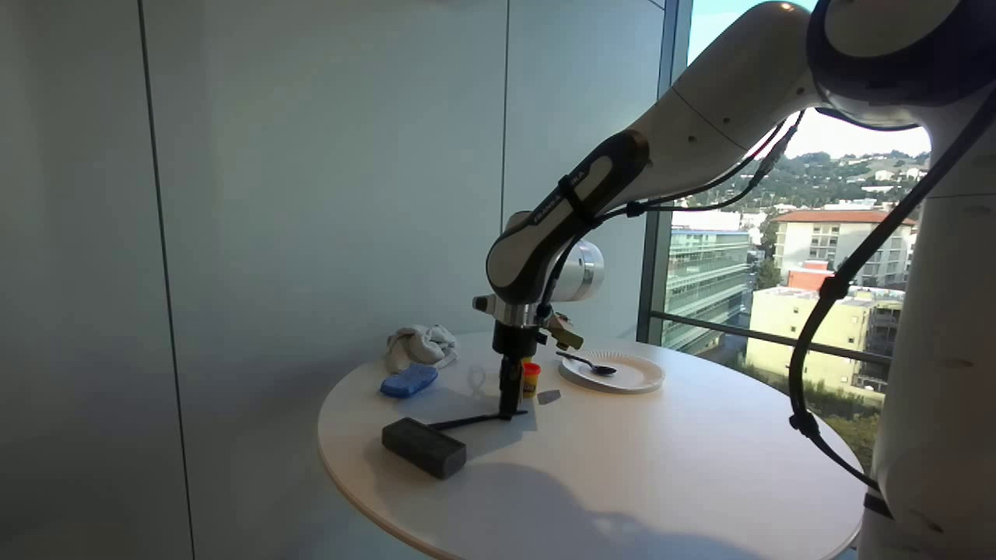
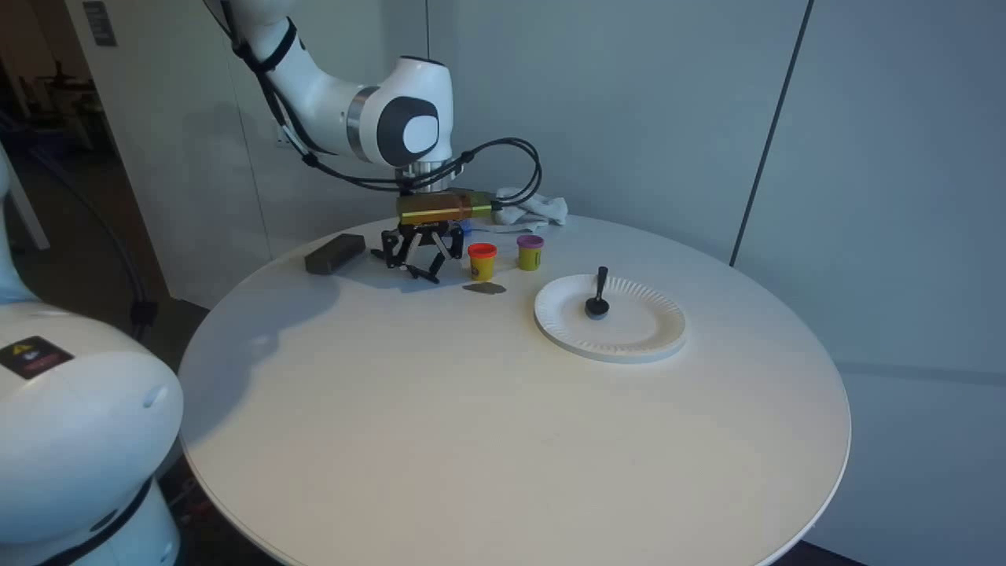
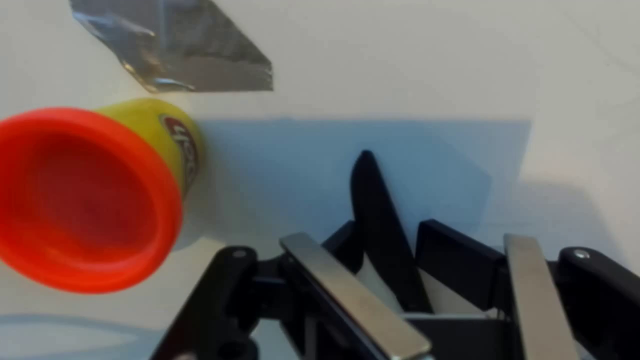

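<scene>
A black plastic knife [image 3: 375, 204] lies between the fingers of my gripper, low over the table. The left finger appears to touch the blade, while a narrow strip of table shows beside the right finger [image 3: 459, 255], so the fingers stand part open. In exterior view 1 the same knife [image 1: 457, 423] slants across the tabletop, one end behind the dark block [image 1: 425, 446]. My gripper [image 1: 509, 411] points straight down near its other end. The knife's lower part is hidden by the fingers in the wrist view.
Close to the fingers stands a yellow tub with a red lid [image 3: 90, 198]; a purple-lidded tub [image 2: 530, 253] is beyond it. A silver scrap [image 3: 198, 54] lies nearby. A white plate [image 2: 651, 344] bears a dark spoon [image 2: 598, 300]. The table's near part is clear.
</scene>
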